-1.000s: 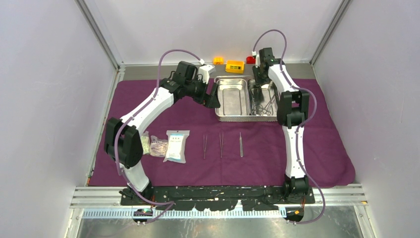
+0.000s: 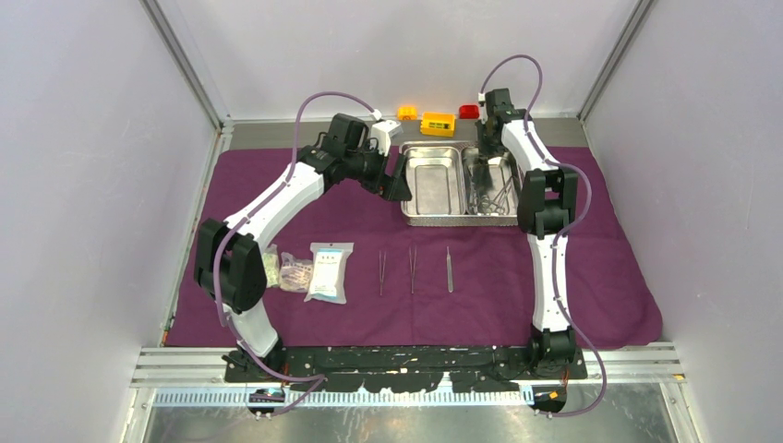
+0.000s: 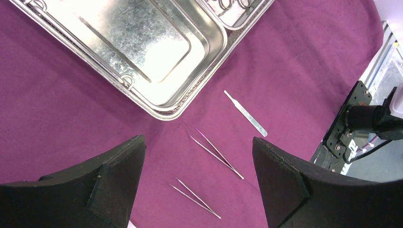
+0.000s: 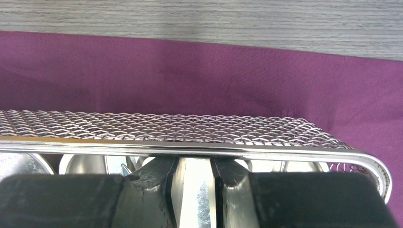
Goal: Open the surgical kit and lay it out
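Note:
A mesh-sided steel case [image 2: 439,221] holds an empty metal tray [image 2: 431,189] on its left and a second tray with ring-handled instruments [image 2: 491,207] on its right. My right gripper [image 2: 487,155] reaches down into the right tray near its back edge. In the right wrist view, its fingers [image 4: 154,183] are part open with a narrow gap. Bare-looking metal shows through it, and the tips are partly hidden behind the case rim. My left gripper hovers open and empty by the case's left side. Two tweezers [image 2: 382,274] [image 2: 413,271] and a scalpel handle [image 2: 450,270] lie on the cloth.
White packet [image 2: 329,272] and clear bags [image 2: 295,273] lie at the left of the purple cloth [image 2: 591,286]. Yellow boxes [image 2: 438,124] and a red box [image 2: 469,112] stand behind the case. Cloth in front of the case, right of the scalpel handle, is clear.
My right gripper has shifted slightly to the right and settled within the right tray over the last second. The left arm and the laid-out items have stayed put.

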